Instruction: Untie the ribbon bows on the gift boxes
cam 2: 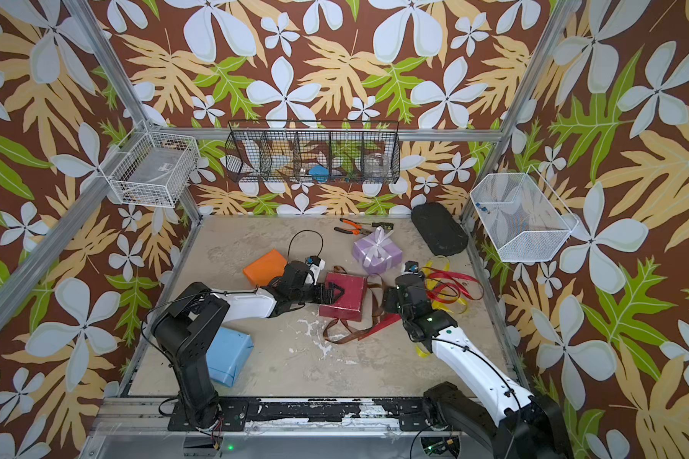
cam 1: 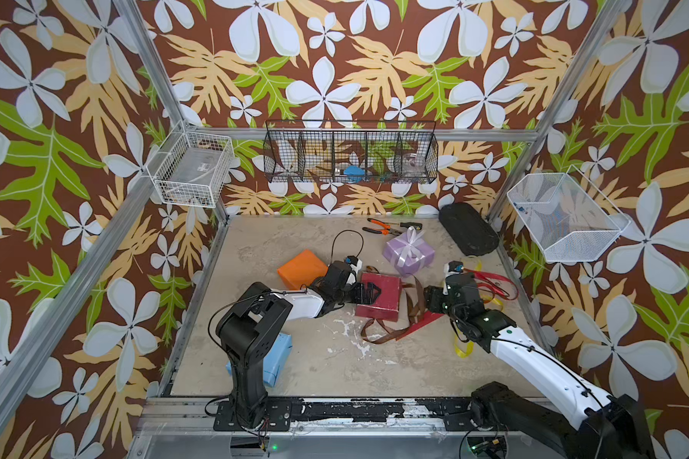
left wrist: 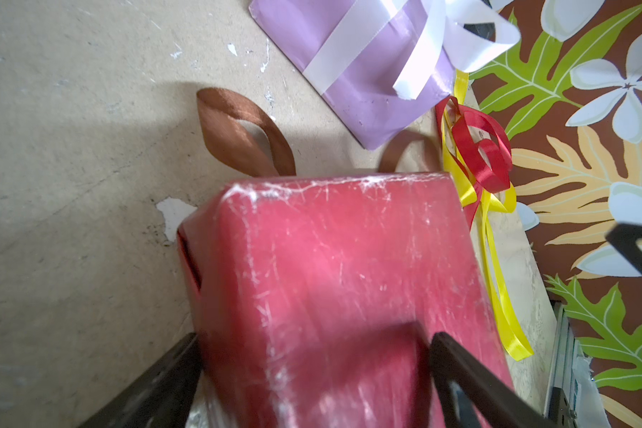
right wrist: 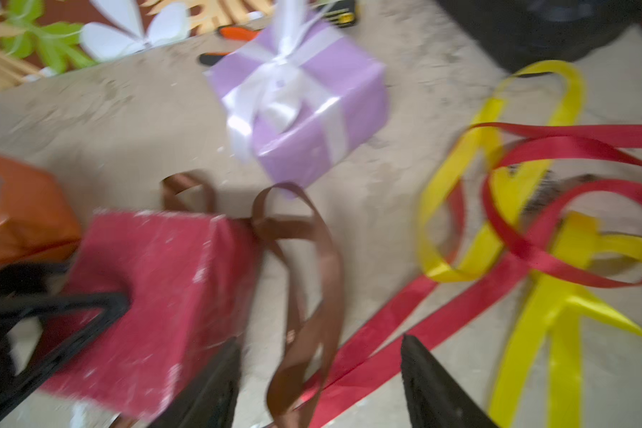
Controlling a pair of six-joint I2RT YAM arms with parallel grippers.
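The red box [cam 1: 377, 297] has no bow on its top; my left gripper is open around its near end. Loose brown ribbon [right wrist: 321, 285] lies beside it, with red ribbon [right wrist: 599, 192] and yellow ribbon [right wrist: 570, 356] further right. Behind sits the lavender box [right wrist: 314, 107] with a white bow [right wrist: 281, 100] on it. My right gripper hangs over the ribbons right of the red box, blurred, fingers apart with nothing seen held.
An orange box [cam 1: 302, 267] sits left, a blue box [cam 2: 229, 355] at front left. Pliers [cam 1: 382, 227] and a black pouch [cam 1: 467, 229] lie at the back. Wire baskets hang on the frame. The front middle table is clear.
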